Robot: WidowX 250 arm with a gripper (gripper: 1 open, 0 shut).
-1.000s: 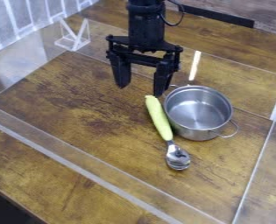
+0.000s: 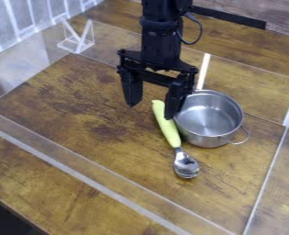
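My black gripper (image 2: 151, 92) hangs above the middle of the wooden table, its two dark fingers spread open just left of a steel pot (image 2: 210, 117). A spoon with a pale yellow-green handle (image 2: 168, 124) and a steel bowl (image 2: 184, 165) lies beside the pot, its handle end pointing up toward the gripper. I see nothing held between the fingers.
Clear plastic walls (image 2: 82, 37) border the work area. The wooden table (image 2: 73, 138) is bare on the left and in the front. A pale stick-like piece stands behind the pot at the back right.
My gripper has come slightly lower and nearer the spoon's handle end. The spoon and pot look unmoved.
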